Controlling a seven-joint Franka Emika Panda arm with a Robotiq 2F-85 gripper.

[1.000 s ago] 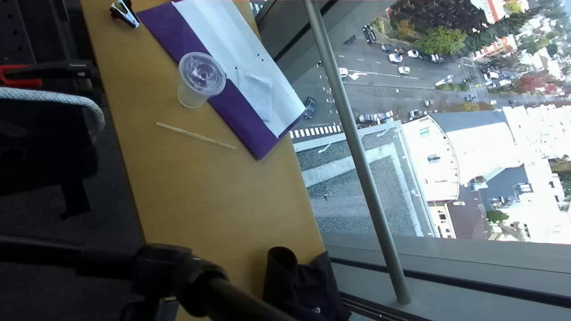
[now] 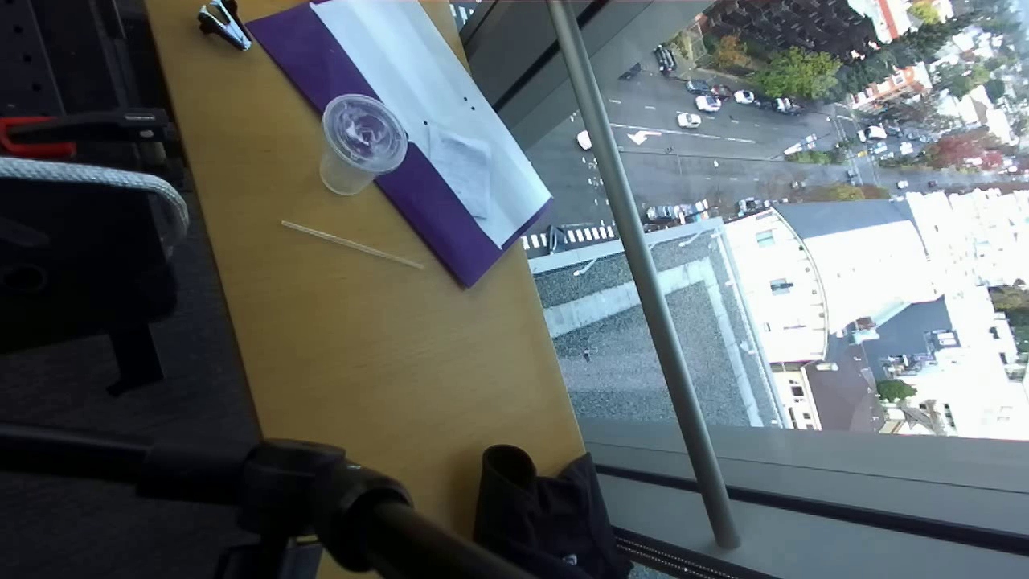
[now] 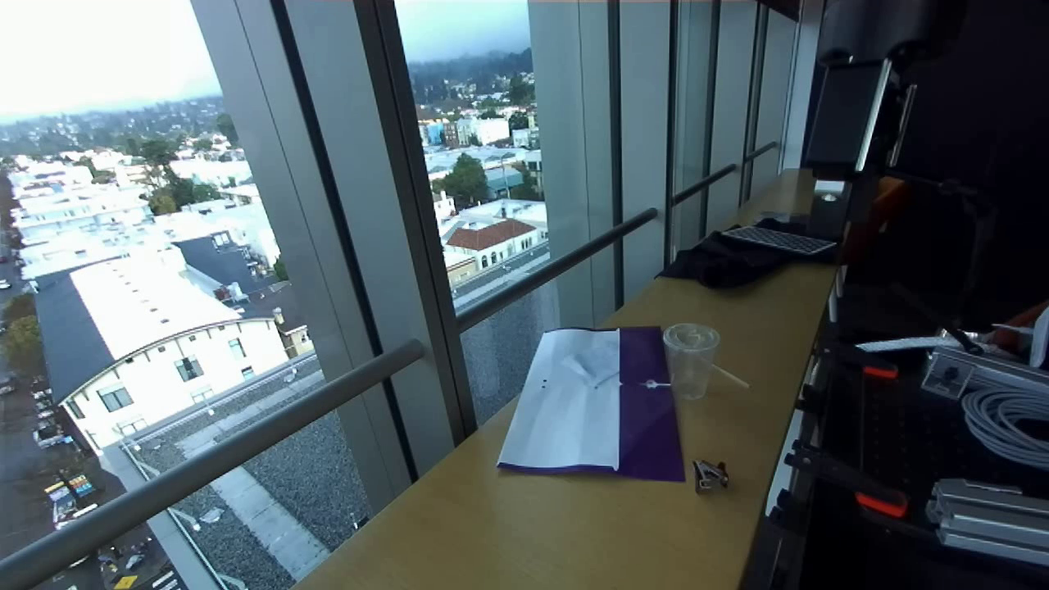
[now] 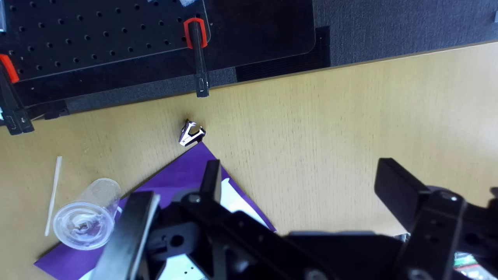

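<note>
Seen from the wrist, my gripper is open wide above the wooden table, with nothing between its fingers. A clear plastic cup with a lid (image 2: 364, 135) stands upright at the edge of a purple and white paper folder (image 2: 444, 217). On the bare wood beside the cup lies a thin pale straw (image 2: 352, 245). A small metal staple remover (image 4: 192, 133) rests just off the folder's corner, up and left of my gripper in the wrist view. My fingers cover part of the folder there. Exterior view 2 shows the gripper at the upper right.
A crumpled white napkin (image 2: 463, 169) lies on the folder. Dark cloth (image 3: 733, 257) and a keyboard (image 3: 778, 239) occupy the far end of the table. Clamps with red parts (image 4: 199, 56) grip the table's edge. A metal rail (image 2: 641, 260) runs along the window. Bare wood is free right of the staple remover in the wrist view.
On the table nothing has visibly moved in exterior view 1. Only cars on the street outside have shifted.
</note>
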